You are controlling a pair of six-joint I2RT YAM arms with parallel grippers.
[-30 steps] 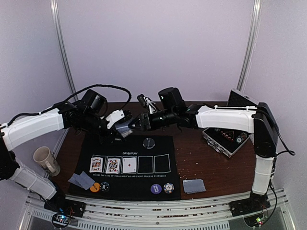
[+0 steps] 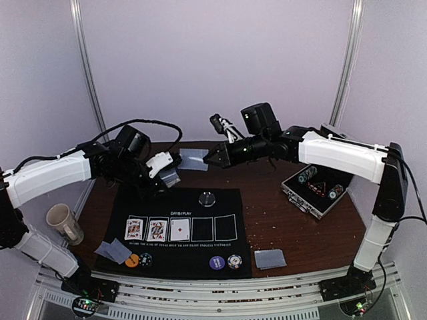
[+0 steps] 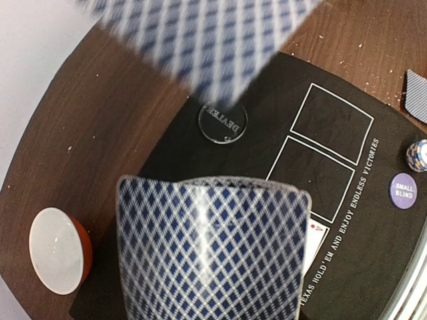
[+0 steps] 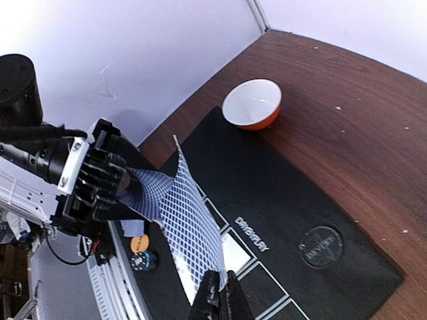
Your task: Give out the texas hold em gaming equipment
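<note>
My left gripper (image 2: 164, 187) is shut on the deck of blue-backed cards (image 3: 213, 260) above the mat's upper left; its own fingers are hidden in the left wrist view. Apart from the deck, to its right, a single blue-backed card (image 2: 193, 159) is pinched by my right gripper, which is shut on the card's edge. Below on the black mat (image 2: 187, 257), three face-up cards, the third being an ace (image 2: 180, 230), fill the left slots. Both right slots are empty. Face-down cards lie by the left blind (image 2: 113, 251) and right of the mat (image 2: 269, 259).
An orange button (image 2: 132, 260) and dark chips (image 2: 145, 260) sit front left; a purple small-blind button (image 2: 217, 263) and chips (image 2: 234, 261) front right. A clear dealer disc (image 2: 207, 199), a mug (image 2: 65, 223), a bowl (image 3: 57, 250) and an open chip case (image 2: 319, 190) stand around.
My right gripper, at the deck before, has moved right and slightly up, drawing one card away from it. The left arm has stayed nearly still with the deck.
</note>
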